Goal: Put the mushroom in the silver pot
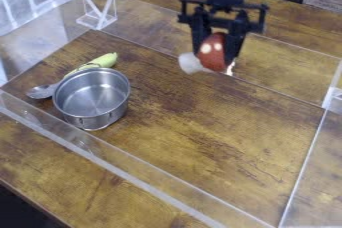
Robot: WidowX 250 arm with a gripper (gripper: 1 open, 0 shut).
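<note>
The mushroom (211,53), with a red cap and a white stem, hangs above the table toward the back. My black gripper (219,38) comes down from the top edge and is shut on it, its fingers partly covering the cap. The silver pot (92,93) stands upright on the wooden surface at the left, and its visible inside is empty. Gripper and mushroom are to the right of the pot and farther back, well apart from it.
Behind the pot lies a pale green vegetable (96,62). A silver spoon (43,91) rests at the pot's left. Clear low walls (147,172) border the wooden table (214,132), whose middle and right are bare.
</note>
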